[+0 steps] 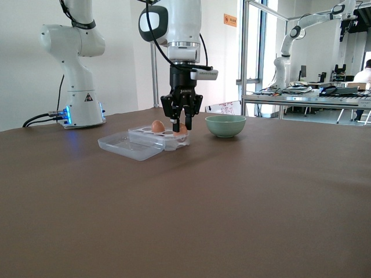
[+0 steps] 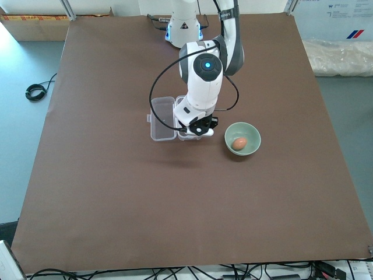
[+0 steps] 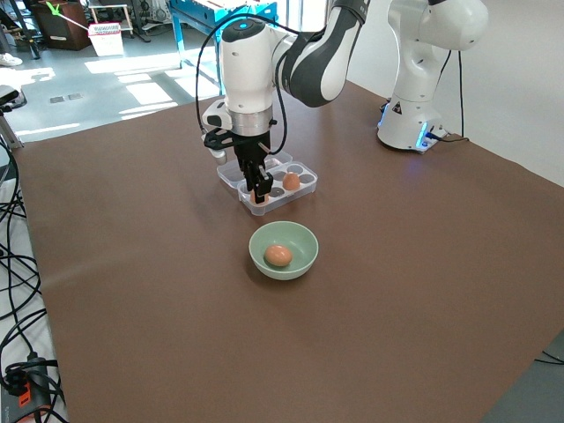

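Note:
My black gripper (image 1: pixel 181 124) is pointed down into a clear plastic egg carton (image 3: pixel 295 194), its fingertips beside an egg (image 1: pixel 178 131) at the near end; whether they grip it is unclear. A second egg (image 1: pixel 157 127) sits in the carton, whose empty lid (image 2: pixel 163 119) lies open. In the left view the gripper's body hides most of the tray. A pale green bowl (image 2: pixel 242 129) stands beside the carton with one brown egg (image 3: pixel 278 256) inside.
The brown table (image 2: pixel 192 204) is clear around these things. The arm's white base (image 3: pixel 407 123) stands at the back. Cables run along the table's outer edge.

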